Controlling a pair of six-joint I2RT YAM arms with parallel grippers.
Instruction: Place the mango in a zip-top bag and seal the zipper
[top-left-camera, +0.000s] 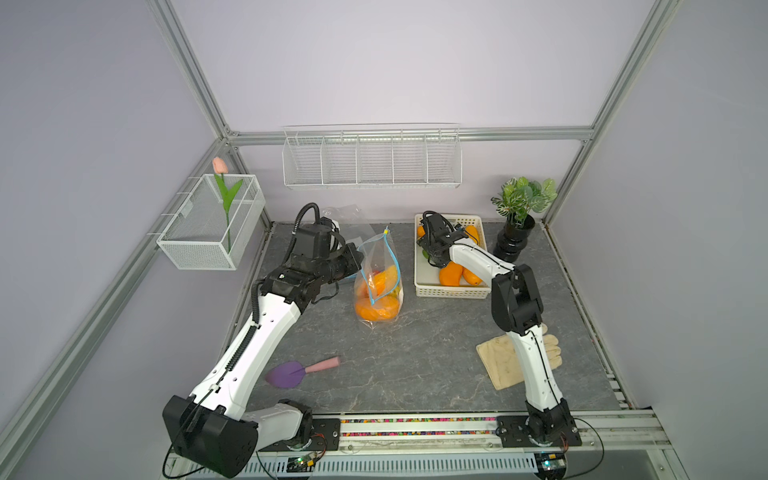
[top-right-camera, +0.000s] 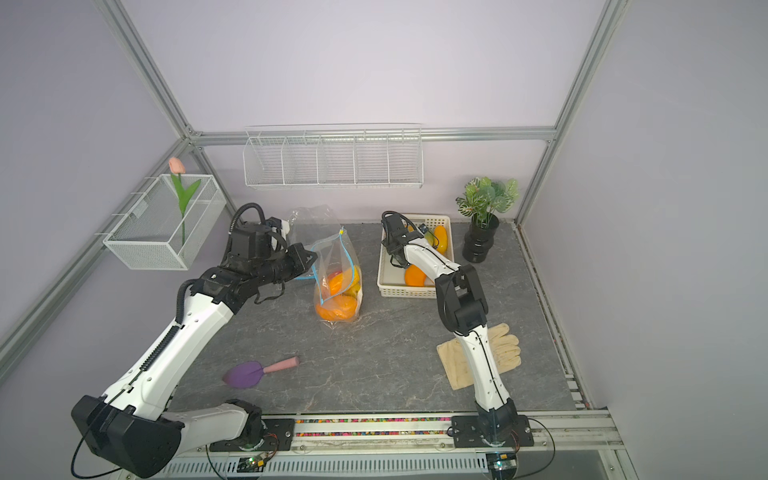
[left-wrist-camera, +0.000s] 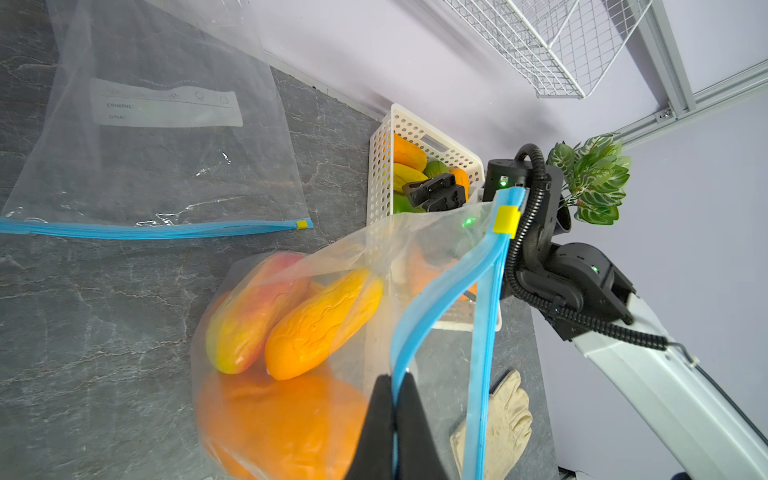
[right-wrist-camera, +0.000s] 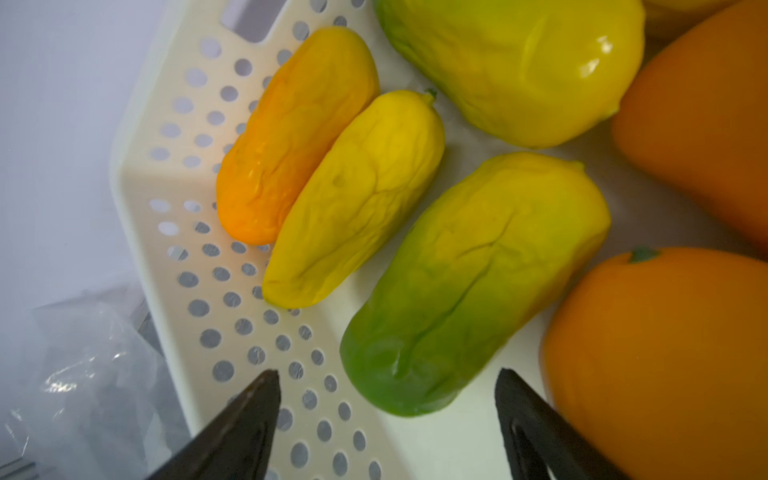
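A zip top bag (top-left-camera: 376, 308) with several orange and yellow fruits stands on the table, open along its blue zipper (left-wrist-camera: 484, 336). My left gripper is shut on that zipper edge at the bag's mouth. Inside the cream basket (top-right-camera: 404, 292) right of the bag, my right gripper stands open over a green-yellow mango (right-wrist-camera: 472, 272), its fingers either side of that fruit's lower end with nothing held. More yellow and orange fruits lie around it.
An empty zip bag (left-wrist-camera: 160, 160) lies behind the filled bag. A purple trowel (top-left-camera: 288, 373) lies front left, beige gloves (top-left-camera: 500, 364) front right, and a potted plant (top-left-camera: 520, 200) stands back right. The front middle of the table is clear.
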